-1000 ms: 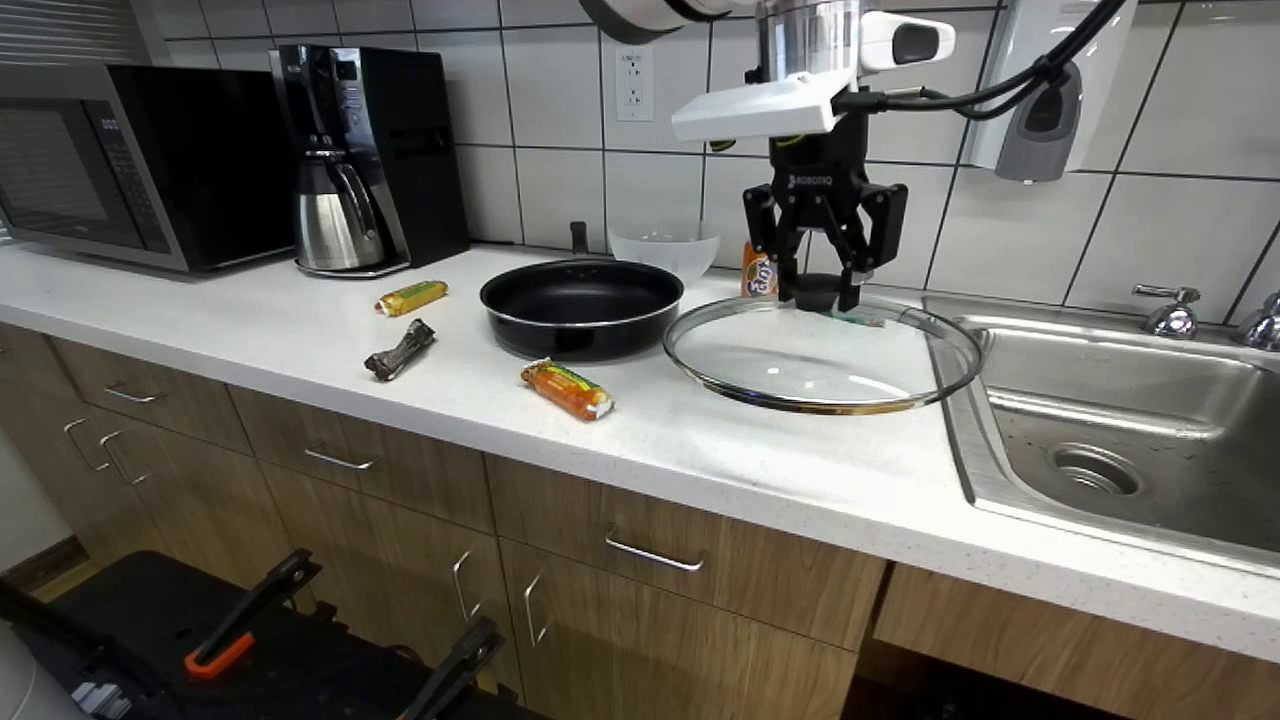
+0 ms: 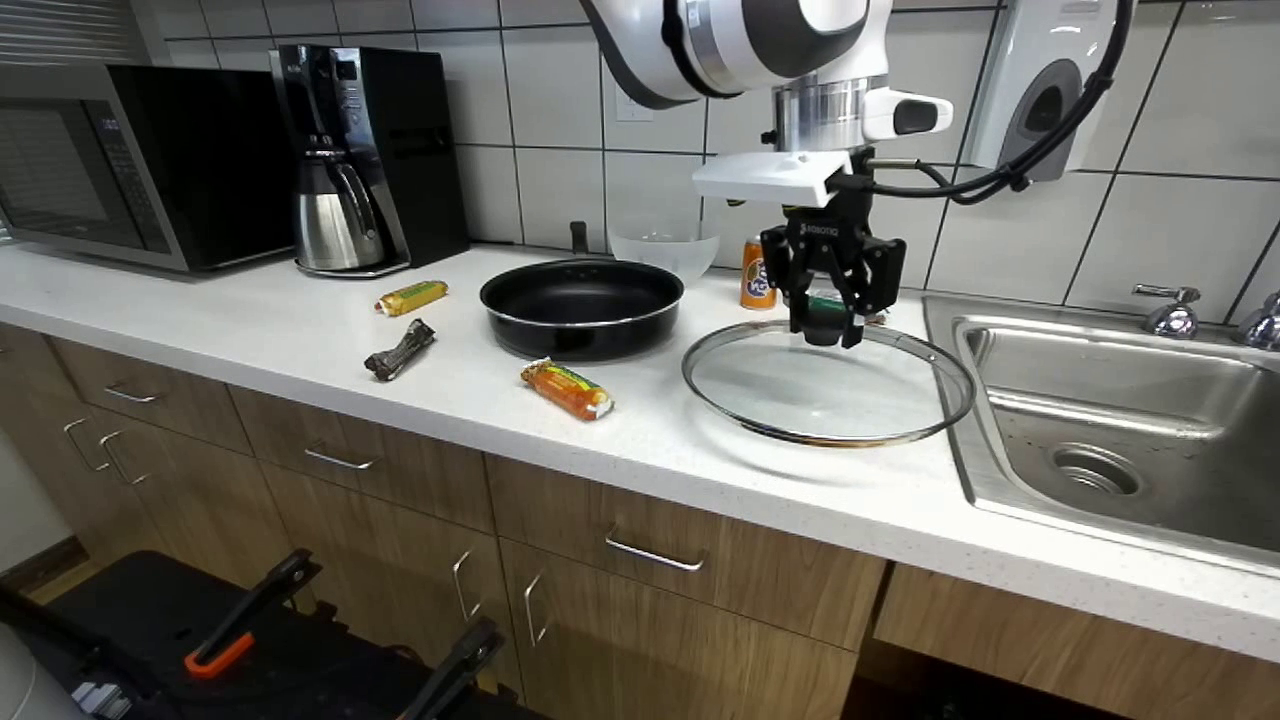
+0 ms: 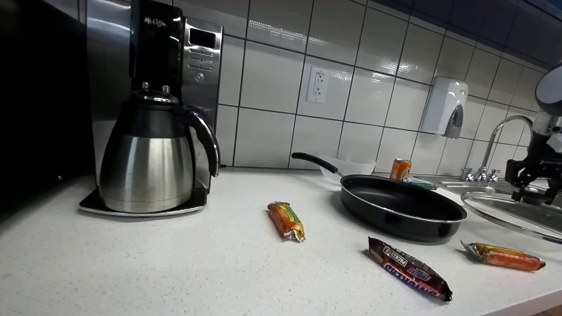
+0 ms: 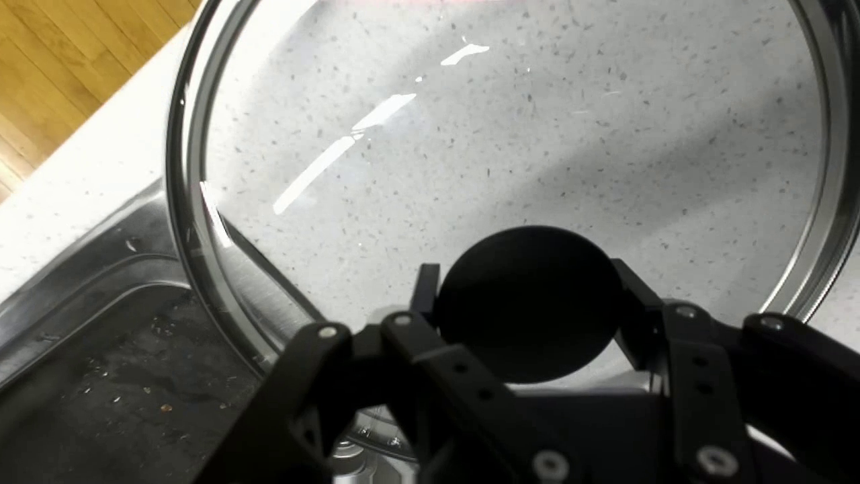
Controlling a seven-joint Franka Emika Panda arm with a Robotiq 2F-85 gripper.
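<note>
My gripper point(image 2: 830, 330) is shut on the black knob point(image 4: 529, 306) of a round glass lid point(image 4: 516, 137). One finger point(image 4: 425, 292) presses on each side of the knob in the wrist view. In the first exterior view the lid's metal rim point(image 2: 828, 442) is slightly tilted, low over the counter between the pan and the sink. Whether the rim touches the counter I cannot tell. A black frying pan point(image 3: 400, 197) rests to the left of the lid, uncovered and empty as far as its inside shows.
Wrapped bars lie around the pan: an orange one point(image 2: 569, 389), a dark one point(image 2: 399, 349) and a yellow one point(image 2: 411, 298). Behind stand a translucent bowl point(image 2: 666, 251) and an orange can point(image 2: 756, 276). The sink point(image 2: 978, 408) borders the lid on the right.
My gripper and the lid have come down and slightly forward toward the counter. The knob stays between the fingers. Pan and wrapped bars have not moved.
</note>
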